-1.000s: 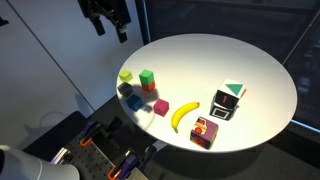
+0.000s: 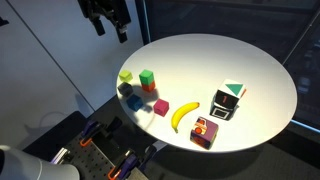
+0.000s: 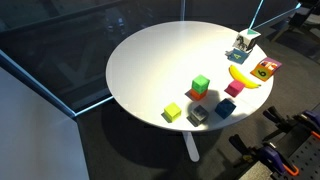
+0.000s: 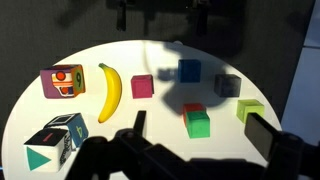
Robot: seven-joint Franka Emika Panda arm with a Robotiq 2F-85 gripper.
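My gripper hangs high above the left side of the round white table, open with nothing between its fingers. From the wrist view, a green block resting on a red block lies far below the gap. Around that stack are a yellow-green block, a dark grey block, a blue block and a magenta block. A yellow banana lies beside the magenta block. Farther off stand a colourful patterned box and a pair of dark-and-white boxes.
Much of the tabletop away from the blocks is bare. A white wall panel rises near the table's block side. Black arm-mounting hardware stands just off the near edge.
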